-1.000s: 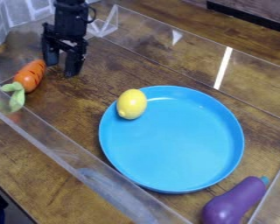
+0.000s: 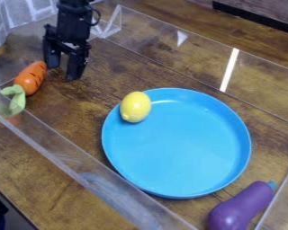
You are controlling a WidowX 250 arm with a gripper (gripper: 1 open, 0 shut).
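My black gripper (image 2: 66, 60) hangs at the top left, open, low over the wooden surface just above and right of an orange carrot (image 2: 31, 77) with pale green leaves. A yellow lemon (image 2: 136, 106) sits on the upper left part of a blue plate (image 2: 183, 153). A purple eggplant (image 2: 237, 208) with a green stem lies at the bottom right, off the plate.
Clear plastic walls surround the wooden work area (image 2: 171, 63). Bare wood fills the middle and upper right, between my gripper and the plate and beyond it.
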